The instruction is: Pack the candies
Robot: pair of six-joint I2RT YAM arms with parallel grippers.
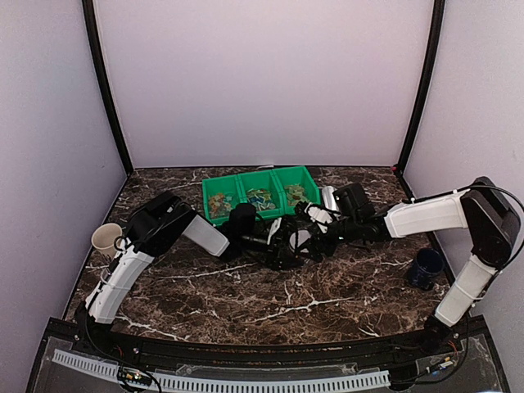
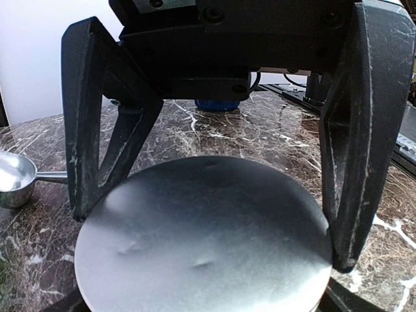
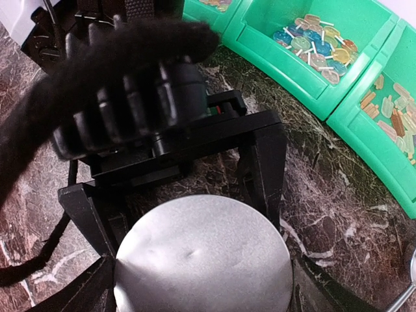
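A round silver lid (image 2: 205, 240) with small dents fills the lower left wrist view. What it sits on is hidden beneath it. My left gripper is open, its fingers (image 2: 364, 162) on either side of the lid, close against its edge. From the other side, my right gripper also stands open around the lid (image 3: 205, 260). Both meet at mid-table in the top view, where the arms cover most of the lid (image 1: 304, 237). Candies fill green bins behind: lollipops (image 3: 318, 49) in the middle one, ice-pop shapes (image 3: 398, 120) beside them.
The joined green bins (image 1: 238, 196) stand just behind the grippers. A metal scoop (image 2: 16, 181) lies on the marble table near the lid. A white cup (image 1: 106, 239) is far left, a dark blue cup (image 1: 426, 268) far right. The front table area is clear.
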